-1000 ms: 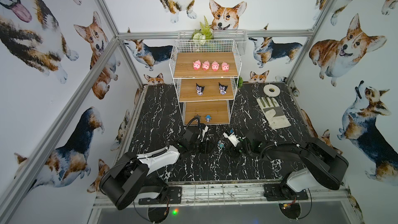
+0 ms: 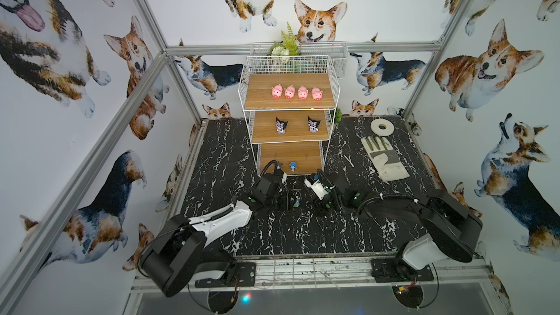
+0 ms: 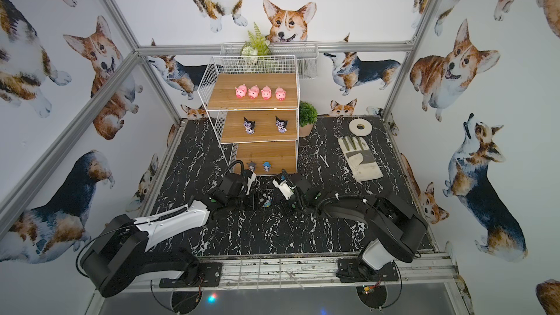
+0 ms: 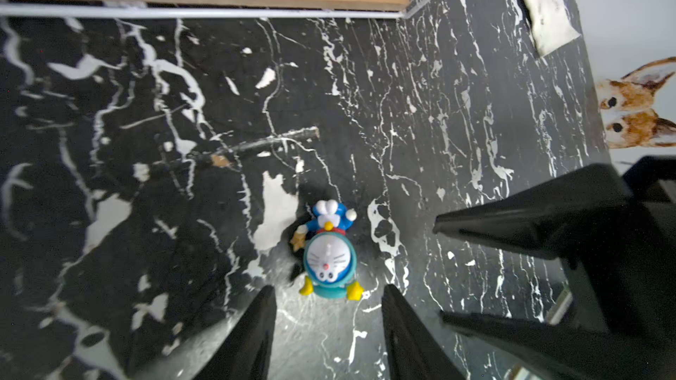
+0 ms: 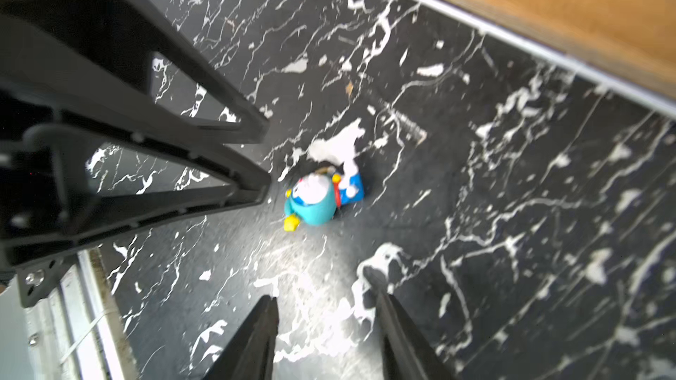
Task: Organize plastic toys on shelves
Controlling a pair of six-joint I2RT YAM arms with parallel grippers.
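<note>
A small blue and turquoise toy figure [image 4: 329,260] with a white face and yellow feet lies on its back on the black marbled table, in front of the shelf. In the right wrist view the same toy figure [image 5: 315,200] lies just past the dark fingers of my left arm. My left gripper is open, its fingers apart and empty, with the toy ahead of the gap. Across from it, my right gripper also stands open and holds nothing. Two small toys, one grey and one blue figure [image 3: 266,166], stand on the bottom shelf [image 3: 283,154].
Several pink pigs [image 2: 302,92] line the top shelf [image 2: 259,90]; two dark-eared figures [image 2: 313,123] stand on the middle shelf [image 2: 265,131]. A glove [image 2: 385,160] and a white roll [image 2: 382,127] lie at right. Both grippers are close together at the shelf's front.
The toy on the table has shifted left. My right gripper has moved left; my left arm has backed off a little left.
</note>
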